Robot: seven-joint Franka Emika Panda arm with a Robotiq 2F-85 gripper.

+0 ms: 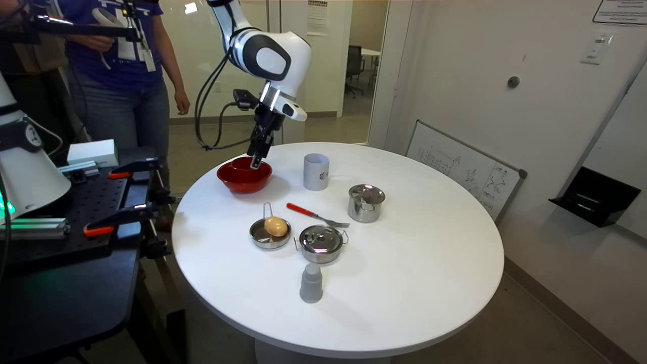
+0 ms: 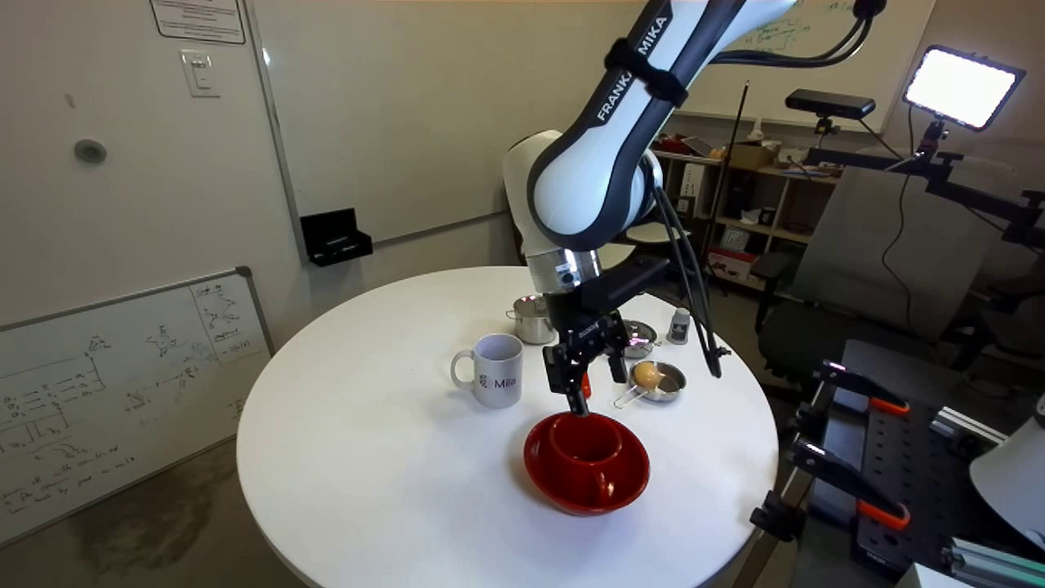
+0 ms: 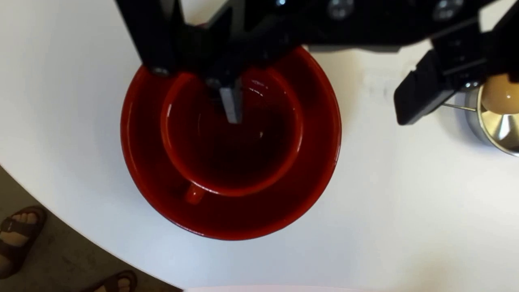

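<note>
A red cup with a small handle sits inside a red bowl on the round white table. My gripper is at the edge of these two, pointing down, open with nothing between its fingers. In the wrist view one of the fingers overlaps the cup's opening, while the other lies over bare table outside the bowl. Whether that first fingertip is inside the cup or just above it, I cannot tell. Part of the far rims is hidden behind the gripper in the wrist view.
A white mug stands near the bowl. Beyond are a fork with a red handle, a small pan holding an egg, lidded pots and a grey shaker. The right side of the table is clear.
</note>
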